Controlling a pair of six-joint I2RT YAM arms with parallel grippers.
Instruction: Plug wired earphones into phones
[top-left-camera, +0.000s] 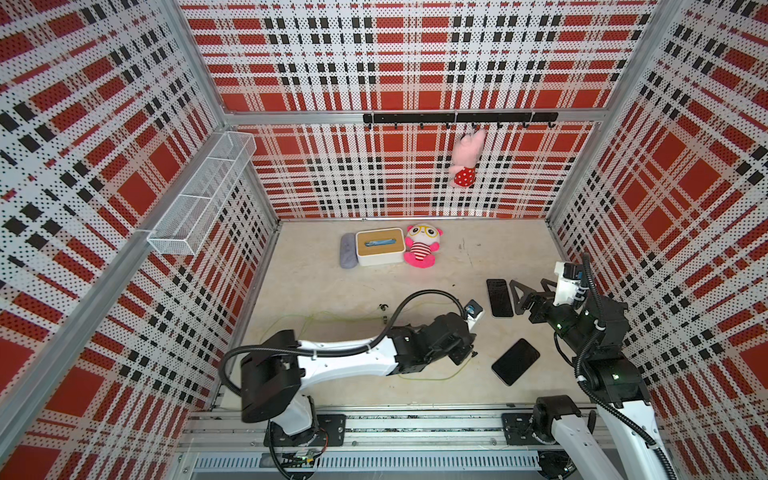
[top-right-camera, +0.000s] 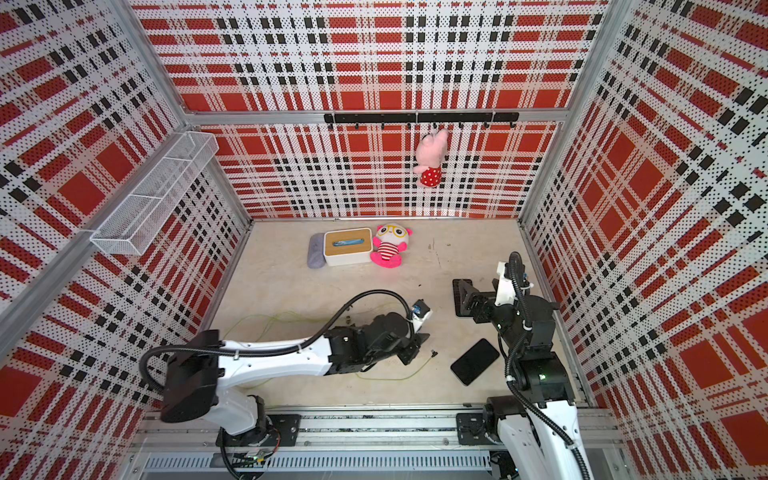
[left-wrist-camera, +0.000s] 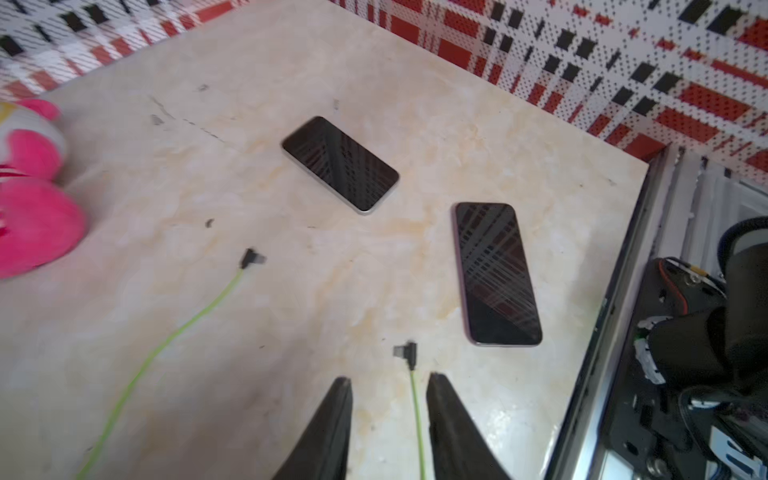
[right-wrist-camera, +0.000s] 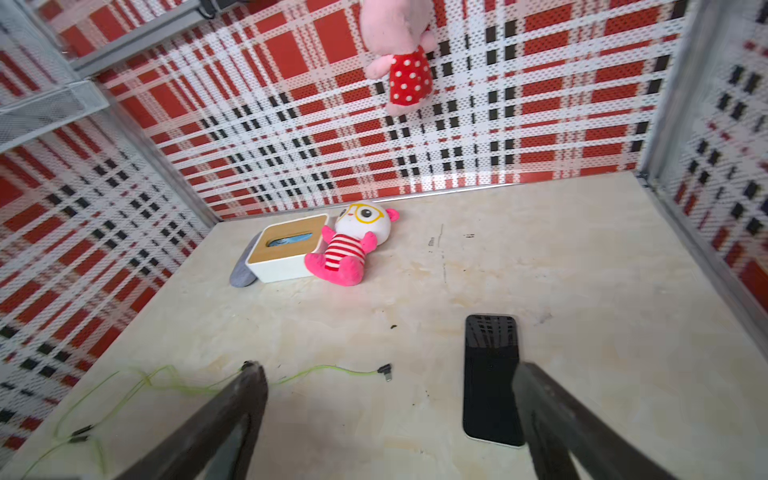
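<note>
Two dark phones lie flat on the table: a back phone (top-left-camera: 499, 297) and a front phone (top-left-camera: 516, 361), tilted in the top left view. In the left wrist view one black plug (left-wrist-camera: 410, 354) on a yellow-green cord rests beside the front phone, apart from it. Another plug (left-wrist-camera: 249, 258), also on a green cord, lies farther back. My left gripper hangs over the table with its fingers parted, nothing between them; the near plug appears beyond the gap. Around the back phone's side, above the table, my right gripper stands wide open and empty.
Loose green cord (right-wrist-camera: 172, 382) spreads over the left of the table. At the back stand a pink panda toy (top-left-camera: 421, 246), a white box (top-left-camera: 381, 256) and a grey case (top-left-camera: 349, 250). The table's back right is clear.
</note>
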